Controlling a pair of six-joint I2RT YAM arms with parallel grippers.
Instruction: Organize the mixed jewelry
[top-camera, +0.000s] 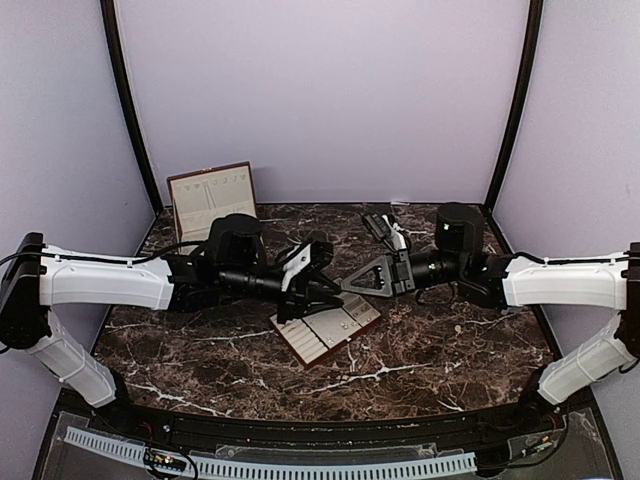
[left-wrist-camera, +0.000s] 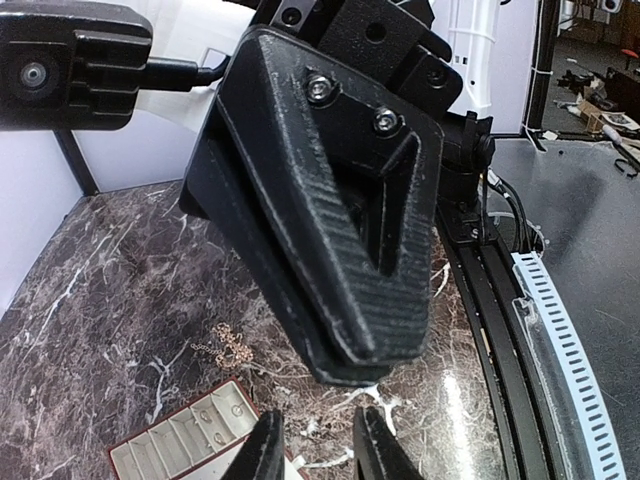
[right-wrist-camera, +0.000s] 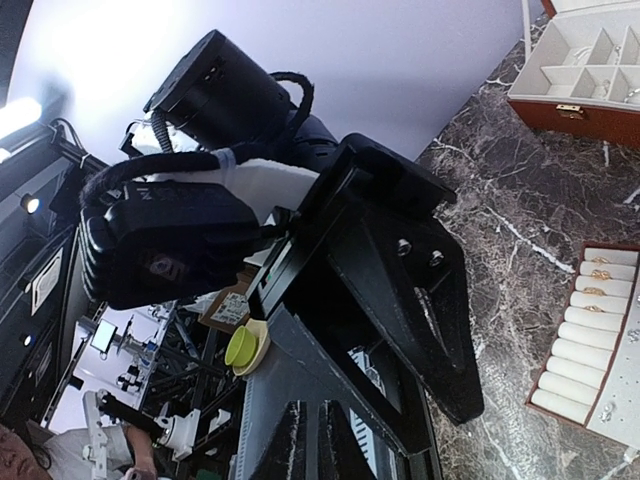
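Observation:
A tray (top-camera: 330, 332) with rolls and a pale flat panel lies under both arms in the top view. Several gold rings (right-wrist-camera: 594, 290) sit on its upper rolls in the right wrist view. My left gripper is part open, its fingers (left-wrist-camera: 265, 455) apart, pointing toward the right gripper's tip. Shut above the tray is my right gripper; no jewelry shows clearly between its fingers. In the top view the two grippers are close together over the tray; whether they touch cannot be told.
A jewelry box with an upright lid (top-camera: 212, 195) stands at the back left, partly behind the left arm. Its compartments (right-wrist-camera: 575, 80) hold some small pieces. A coppery tangle (left-wrist-camera: 228, 346) lies on the marble. The table's front right is mostly clear.

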